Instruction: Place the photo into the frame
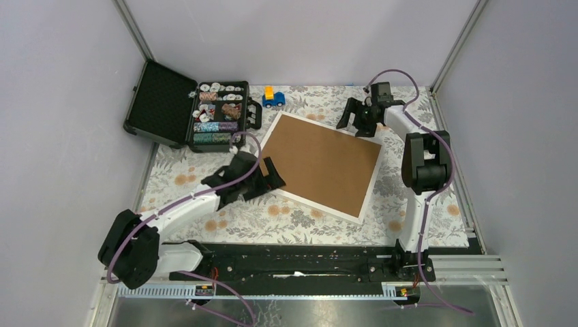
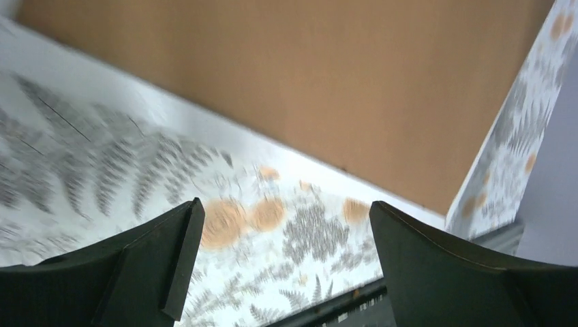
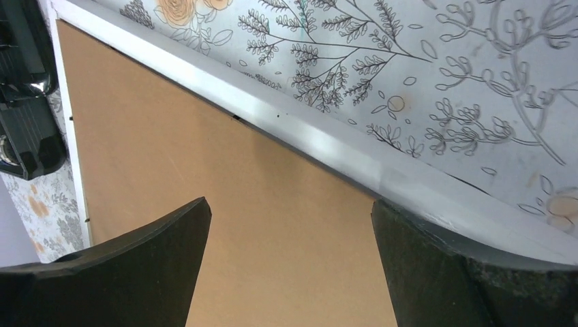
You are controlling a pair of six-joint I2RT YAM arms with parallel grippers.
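Note:
A white-rimmed picture frame point(image 1: 317, 201) lies turned at an angle on the table, its brown panel point(image 1: 320, 163) facing up and filling the space inside the rim. No photo shows in any view. My left gripper point(image 1: 277, 172) is open above the panel's front-left edge; in the left wrist view, the front rim point(image 2: 272, 153) runs beyond its spread fingers point(image 2: 153, 262). At the back-right part of the frame, my right gripper point(image 1: 348, 127) is open too. Between its fingers the right wrist view shows bare panel, with the far rim point(image 3: 293, 126) passing close to the other finger.
An open black case point(image 1: 158, 102) with spools and small items stands at the back left. A blue and yellow toy truck point(image 1: 273, 99) sits just behind the frame. Free patterned tablecloth point(image 1: 307, 233) lies in front and at right.

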